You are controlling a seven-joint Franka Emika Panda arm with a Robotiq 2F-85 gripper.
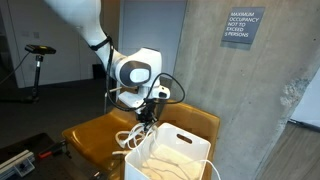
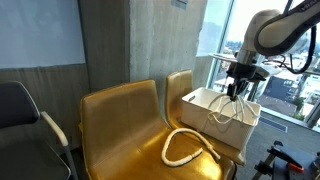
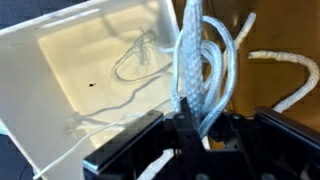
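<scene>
White rope (image 3: 194, 62) runs in loops between the fingers of my gripper, which is shut on it. In exterior view 1 the gripper (image 1: 149, 125) hangs over the left side of a white bin (image 1: 195, 139), with rope loops (image 1: 128, 138) spilling out to the left of the rim. A strand trails from the gripper down into the bin and across its far side. Thin cord (image 3: 140, 65) lies on the bin's floor. Another thick piece of rope (image 2: 184, 161) rests on the brown chair seat.
Brown chairs (image 2: 122, 125) stand beside and behind the bin. A dark chair (image 2: 30, 135) is further off at the left. Behind the bin rises a grey concrete wall (image 1: 230, 85) with a sign (image 1: 242, 25). Most of the bin's floor looks bare.
</scene>
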